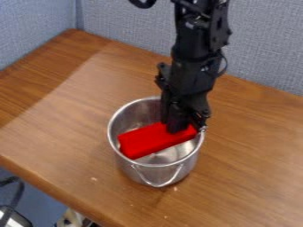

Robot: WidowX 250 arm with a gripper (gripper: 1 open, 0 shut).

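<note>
A steel pot [154,171] with a wire handle stands on the wooden table near its front edge. A red block [148,140] lies tilted inside it. My black gripper [178,122] reaches down into the right side of the pot, at the upper right end of the red block. Its fingertips are dark and partly hidden, so whether they are closed on the block cannot be told.
The table [71,106] is clear to the left and right of the pot. Grey padded walls stand behind it. Cables hang below the table's front left edge.
</note>
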